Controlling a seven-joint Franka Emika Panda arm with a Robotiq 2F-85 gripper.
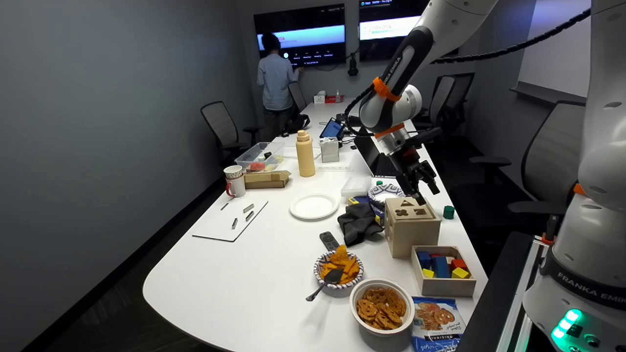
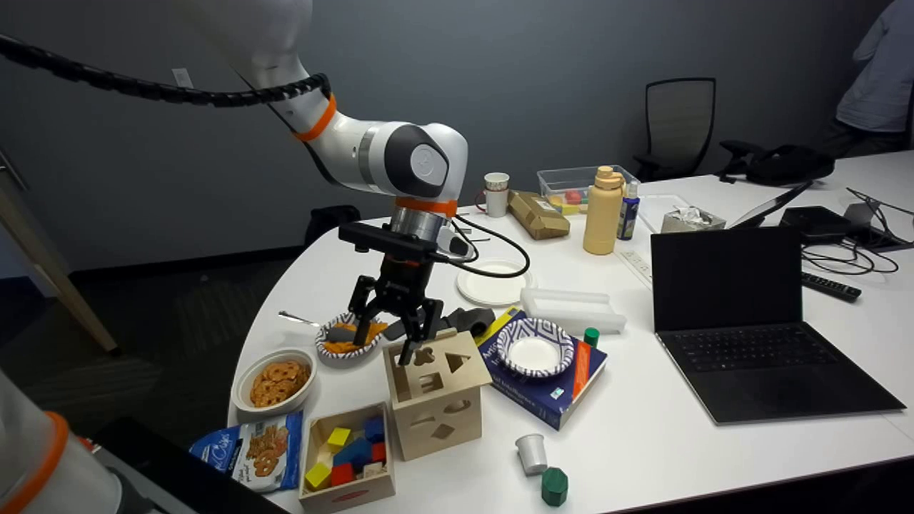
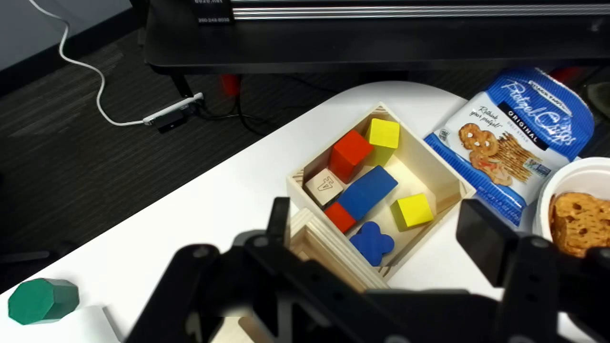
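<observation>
My gripper (image 2: 373, 344) hangs open over the wooden shape-sorter box (image 2: 440, 427), nothing between its fingers. In the wrist view its two dark fingertips (image 3: 278, 220) stand wide apart, with part of the sorter showing beneath. Cut-out holes mark the sorter's top and side. Beside it sits a shallow wooden tray (image 3: 437, 166) of blocks: a tall red block (image 3: 350, 153), yellow blocks (image 3: 412, 211), a blue block (image 3: 367, 192), a blue clover-shaped block (image 3: 372, 243) and a pale block with a printed mark (image 3: 324, 187). A green block (image 2: 554, 487) lies alone on the table.
A pretzel bag (image 1: 437, 325), a pretzel bowl (image 1: 382, 308) and a chip bowl (image 1: 339, 269) surround the near end. A small cup (image 2: 532, 454), a blue book (image 2: 561, 402) and a laptop (image 2: 771, 364) lie on the sorter's other side. The table's front-left is clear.
</observation>
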